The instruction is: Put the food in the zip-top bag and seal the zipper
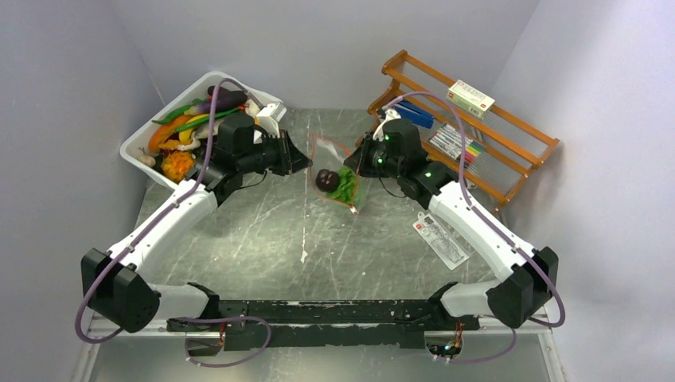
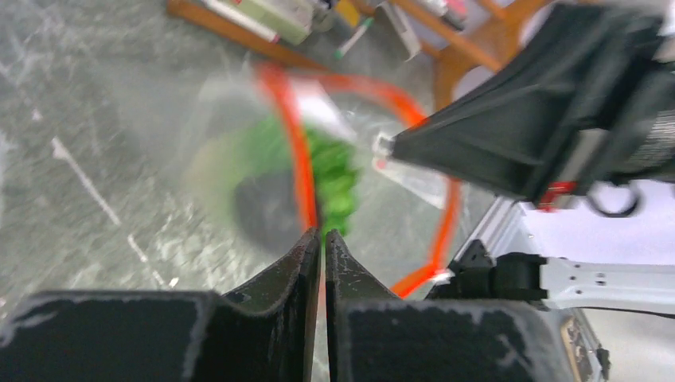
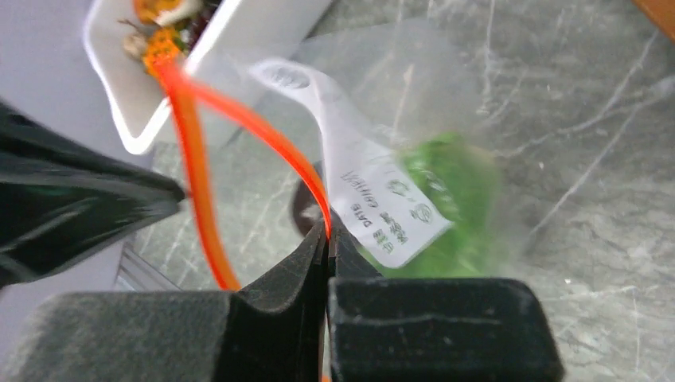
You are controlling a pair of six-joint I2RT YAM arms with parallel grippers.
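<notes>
A clear zip bag point(image 1: 318, 147) with an orange zipper hangs between my grippers, holding a dark round food point(image 1: 326, 180) and leafy greens point(image 1: 344, 186). My left gripper point(image 1: 307, 163) is shut on the bag's edge at one side; in the left wrist view the zipper point(image 2: 302, 175) runs down to its fingertips point(image 2: 298, 267). My right gripper point(image 1: 354, 167) is shut at the other side, the orange zipper strip point(image 3: 294, 155) meeting its fingertips. A white label point(image 3: 390, 215) shows on the bag.
A white bin of vegetables point(image 1: 130, 151) stands back left. A wooden rack point(image 1: 525, 159) with boxes is back right. A printed card point(image 1: 440, 239) lies front right. The table's front middle is clear.
</notes>
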